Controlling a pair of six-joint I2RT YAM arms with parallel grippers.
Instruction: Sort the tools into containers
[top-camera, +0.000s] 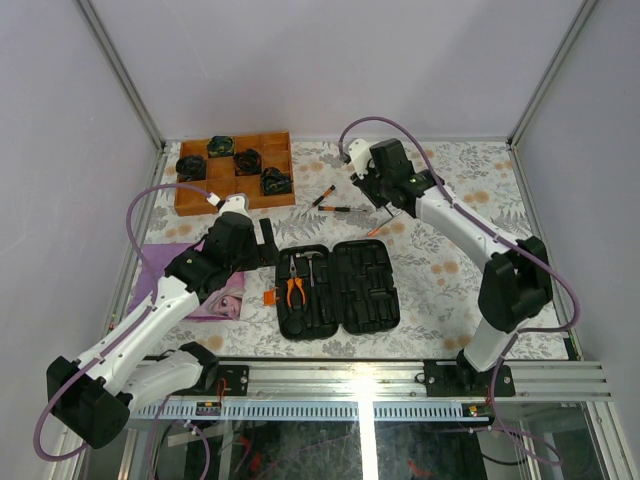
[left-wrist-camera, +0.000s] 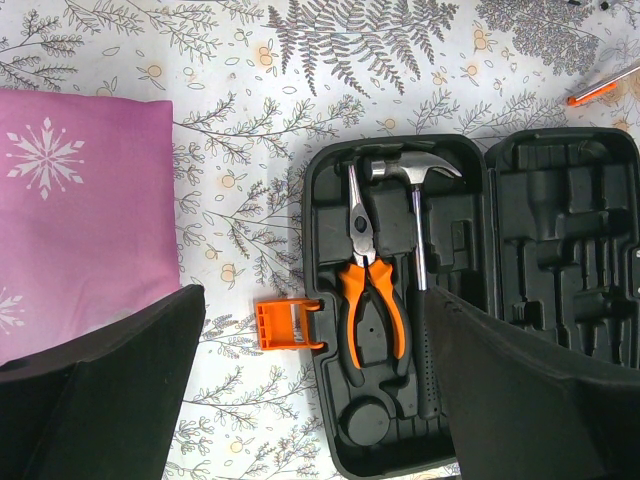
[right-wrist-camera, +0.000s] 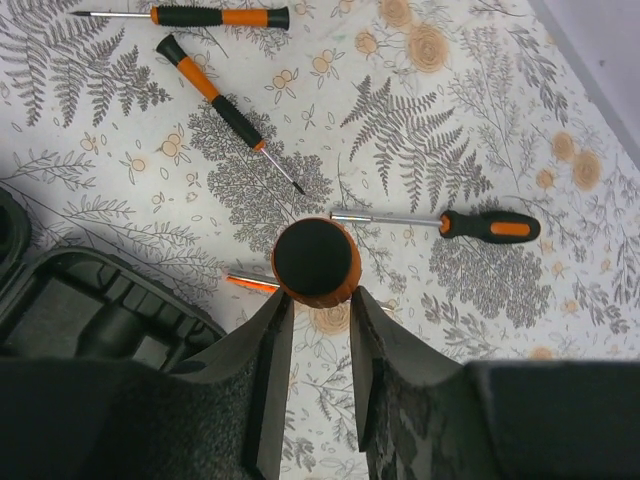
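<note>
My right gripper, raised over the back right of the table, is shut on an orange-and-black handle (right-wrist-camera: 316, 256), seen end-on. Below it lie small screwdrivers (right-wrist-camera: 220, 108), a larger screwdriver (right-wrist-camera: 485, 226) and an orange-handled tool (right-wrist-camera: 250, 283), partly hidden. The open black toolbox (top-camera: 364, 287) holds pliers (left-wrist-camera: 365, 305) and a hammer (left-wrist-camera: 418, 200) in its left half; an orange latch (left-wrist-camera: 285, 323) is at its side. My left gripper (top-camera: 266, 241) hangs open above the toolbox's left part, nothing between its fingers.
A wooden compartment box (top-camera: 235, 185) with dark coiled items stands at the back left. Folded pink cloth (left-wrist-camera: 85, 200) lies left of the toolbox. Table space right of the toolbox is clear.
</note>
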